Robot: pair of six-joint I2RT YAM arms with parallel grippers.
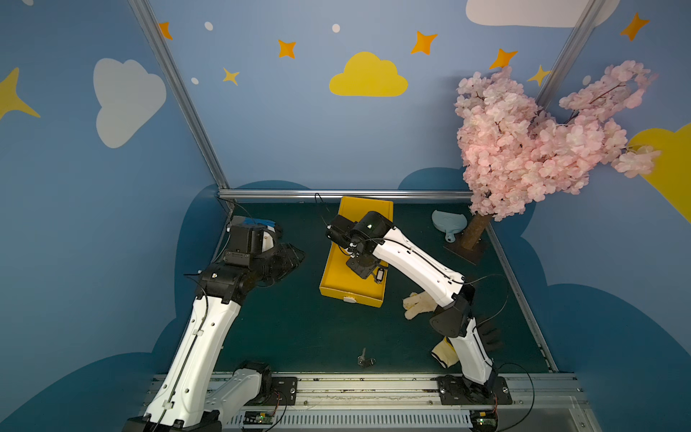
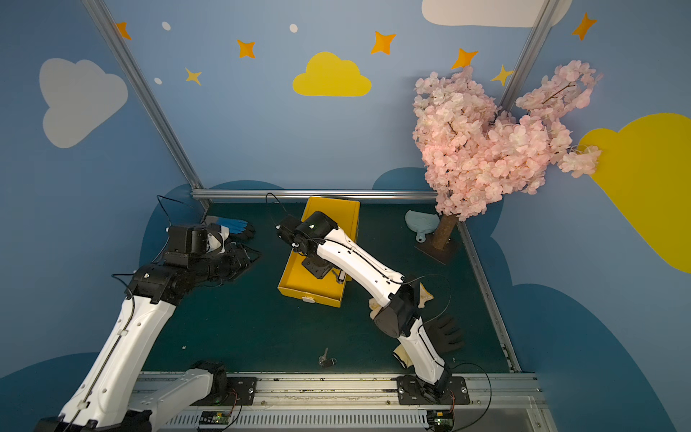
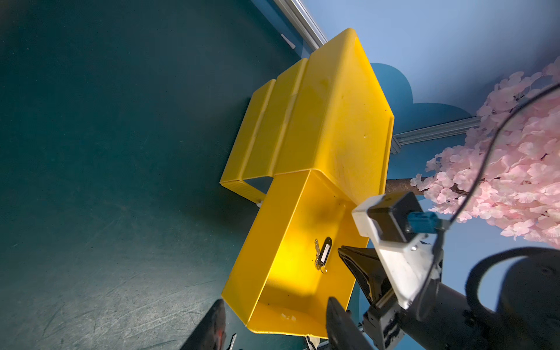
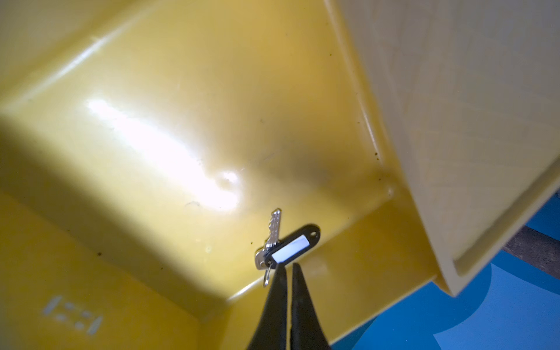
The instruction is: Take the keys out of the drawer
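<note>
A key with a black tag [image 4: 293, 247] lies on the floor of the pulled-out yellow drawer [image 3: 265, 256]; the top left view shows this tag [image 1: 380, 274] too. Over the drawer, my right gripper is shut with nothing between its fingers. Its tips overlap the edge of the tag in the right wrist view, while in the left wrist view the right gripper appears apart from the key. Left of the drawer, my left gripper stands open and empty. Another bunch of keys [image 1: 365, 358] lies on the table near the front edge.
The yellow cabinet [image 1: 367, 207] stands behind the drawer. Gloves [image 1: 417, 304] lie to the right, a blue dustpan [image 1: 449, 223] and blossom tree [image 1: 504, 151] at the back right. The green table [image 1: 295, 324] is bare at the front left.
</note>
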